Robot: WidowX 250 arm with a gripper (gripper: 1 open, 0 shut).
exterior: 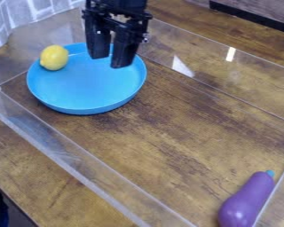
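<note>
The black gripper [110,53] hangs over the back part of a blue plate [85,89] in the upper left, its two fingers apart with nothing seen between them. A yellow round object [53,57] rests on the plate's left side, left of the gripper. A purple eggplant-like object [247,199] lies at the lower right on the wooden table.
The wooden table [169,142] is otherwise clear in the middle and at the right. Clear plastic strips or edges run along the left and right sides. A dark edge stands at the top right.
</note>
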